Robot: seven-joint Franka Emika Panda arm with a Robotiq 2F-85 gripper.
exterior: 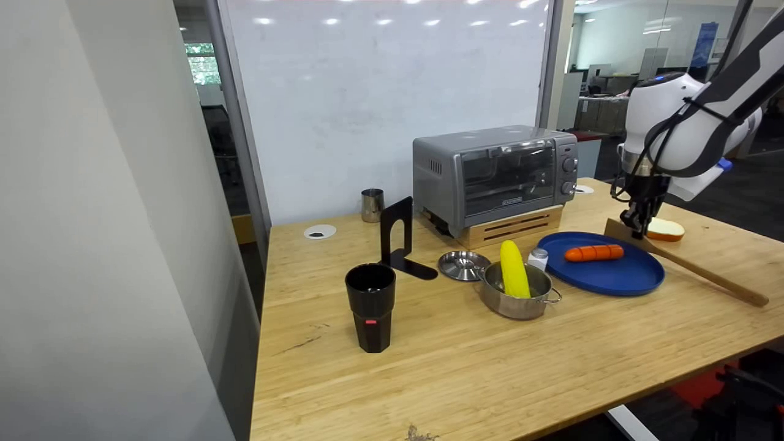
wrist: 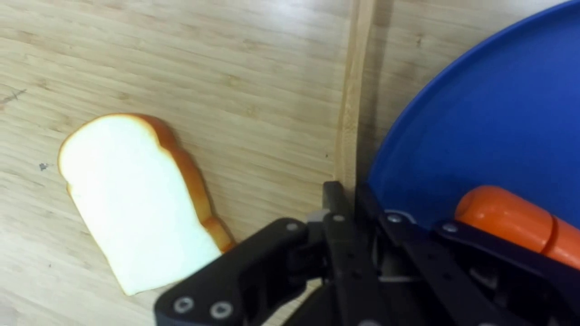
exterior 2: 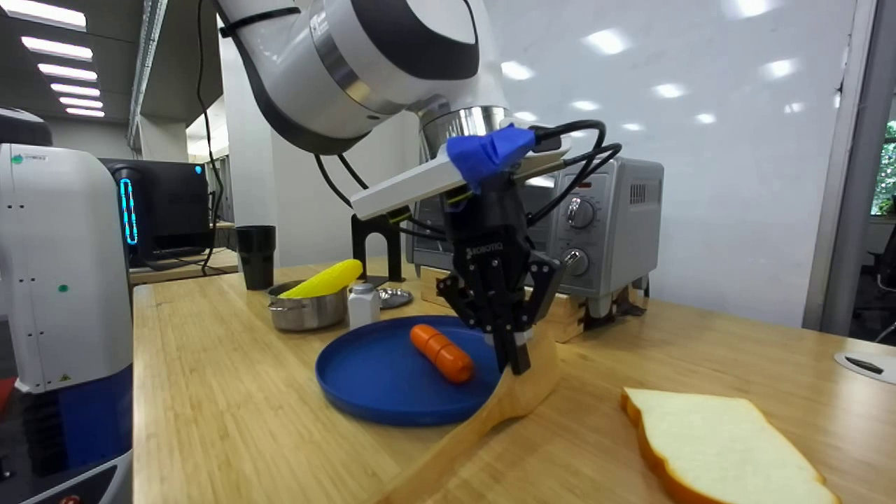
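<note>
A wooden spatula (exterior 2: 453,445) lies beside the blue plate (exterior 2: 361,378), its handle running towards the table's front edge. My gripper (exterior 2: 514,369) is shut on it where the handle meets the broad blade. In the wrist view the spatula's handle (wrist: 354,87) extends away from the fingertips of the gripper, edge up, close along the plate's rim. Black fingers hide the blade there. On the plate rests an orange sausage (exterior: 593,253), just to one side of the gripper.
A bread slice (wrist: 130,201) lies on the table near the gripper. Past the plate stand a white shaker (exterior 2: 363,305), a metal pot (exterior: 518,302) holding a yellow corn-like item (exterior: 512,268), a toaster oven (exterior: 492,176) and a black cup (exterior: 371,305). The front left table is clear.
</note>
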